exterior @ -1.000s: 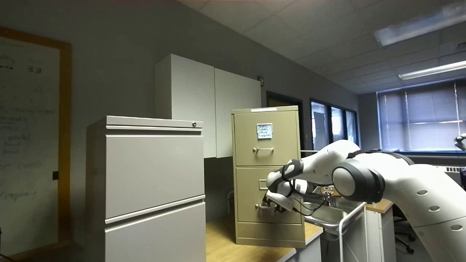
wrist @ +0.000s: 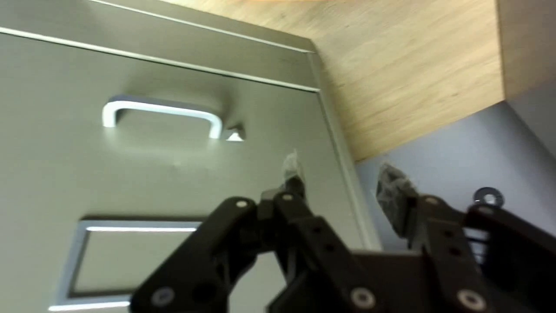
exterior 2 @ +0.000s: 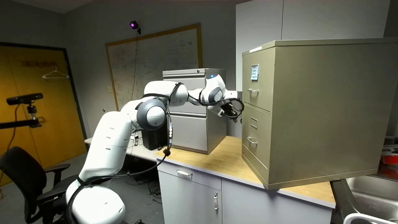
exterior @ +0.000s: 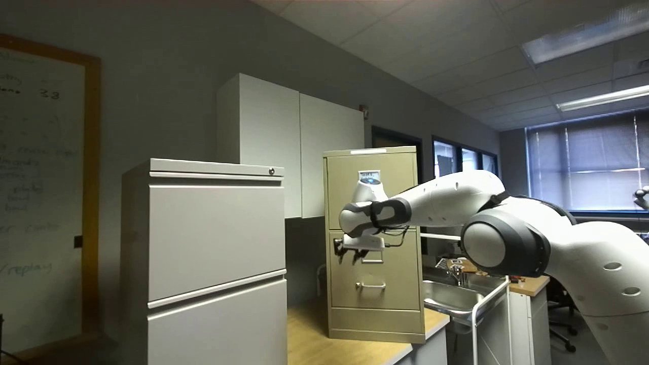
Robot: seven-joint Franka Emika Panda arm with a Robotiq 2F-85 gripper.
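The tan filing cabinet stands on the wooden counter with both its drawers closed. My gripper hangs in front of the cabinet, above the lower drawer handle and clear of it. In the wrist view there is a gap between the fingertips of my gripper, and nothing is in it. The lower handle and a small lock show beyond the fingers, with a label frame nearer the bottom. The upper handle is visible in exterior view 2, but my arm covers it in exterior view 1.
A grey filing cabinet stands to the left of the tan one, with bare counter between them. White wall cupboards hang behind. On the tan cabinet's far side is a metal sink.
My gripper has risen from beside the lower drawer handle and shifted left, and the wrist has turned. That handle now shows clear. Both drawers look closed in both frames.
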